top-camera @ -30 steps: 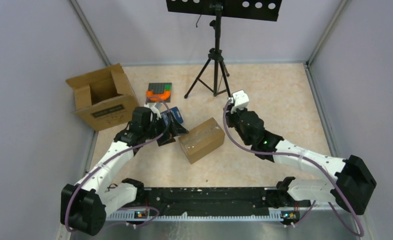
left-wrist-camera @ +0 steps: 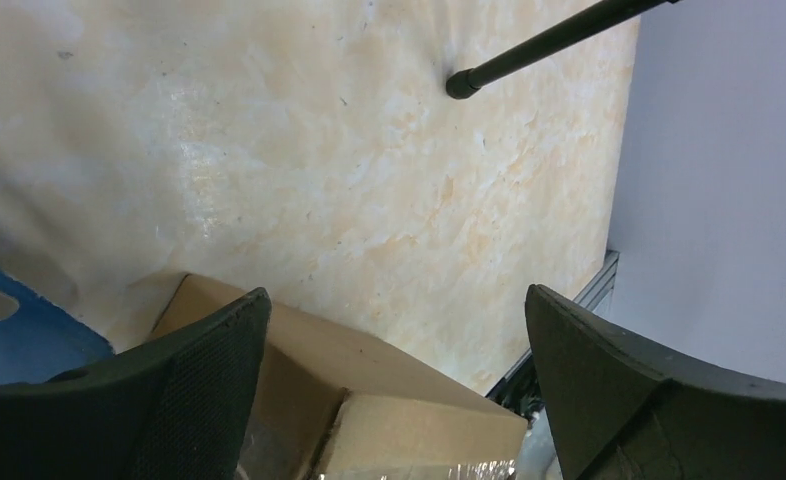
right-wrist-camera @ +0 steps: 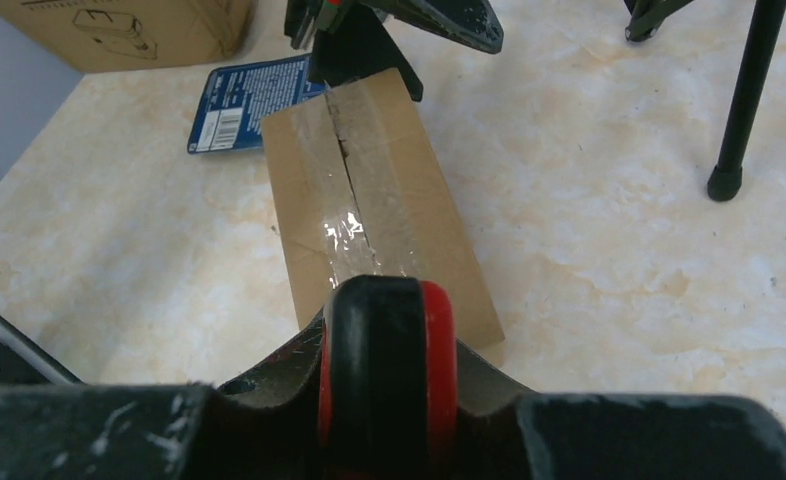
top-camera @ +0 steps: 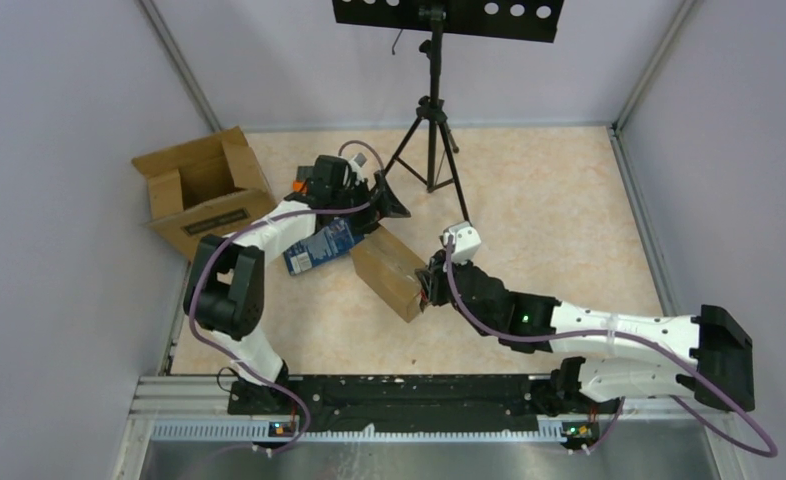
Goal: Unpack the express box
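A small brown cardboard box [top-camera: 387, 272] lies aslant on the table with clear tape [right-wrist-camera: 344, 215] along its seam. My right gripper [top-camera: 431, 286] is shut on a black and red tool [right-wrist-camera: 377, 365], which looks like a cutter. It is at the box's near right end; the tool's tip is hidden, so contact with the tape cannot be told. My left gripper [top-camera: 384, 208] stands open at the box's far left end with nothing gripped. Its fingers [left-wrist-camera: 204, 385] spread wide in the left wrist view, the box corner [left-wrist-camera: 424, 425] showing low between them.
A large open carton [top-camera: 214, 215] stands at the far left. Beside the small box lies a blue package [top-camera: 319, 248], partly under my left arm. An orange and grey item [top-camera: 301, 181] is mostly covered by that arm. Tripod legs [top-camera: 453, 175] stand behind; the table's right side is clear.
The small box has turned clockwise, its left end swinging away and its right end towards the front. My left gripper moved away and rightward; the right one came down to the box's right end.
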